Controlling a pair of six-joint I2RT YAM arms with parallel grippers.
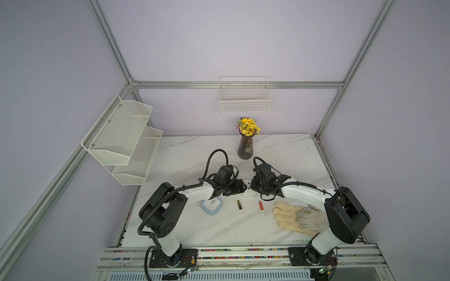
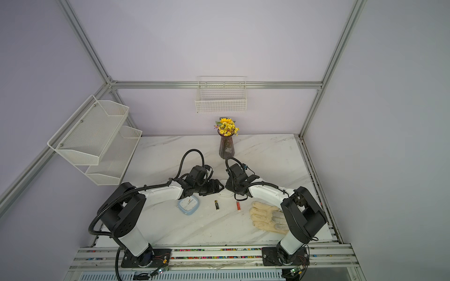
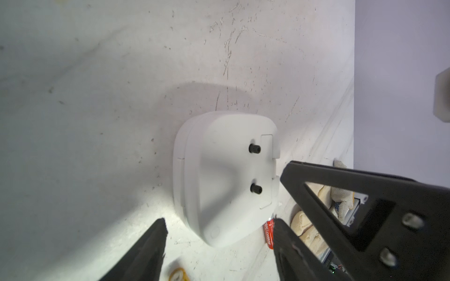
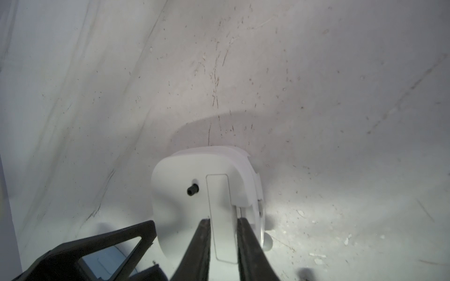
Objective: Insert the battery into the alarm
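Note:
The white alarm (image 3: 225,173), with two black knobs, lies on the marble table between my grippers, seen up close in both wrist views. My left gripper stands open beside it, its fingertips on either side of the alarm's lower edge, nothing held. My right gripper is over the alarm's outlined panel, fingers part open; whether they touch it I cannot tell. A dark battery (image 1: 239,205) and a red battery (image 1: 261,205) lie in front of the alarm.
A blue-rimmed clock-like object (image 1: 211,206) lies front left. Beige gloves (image 1: 293,217) lie front right. A flower vase (image 1: 246,142) stands behind the arms; mesh shelves (image 1: 121,140) hang at left.

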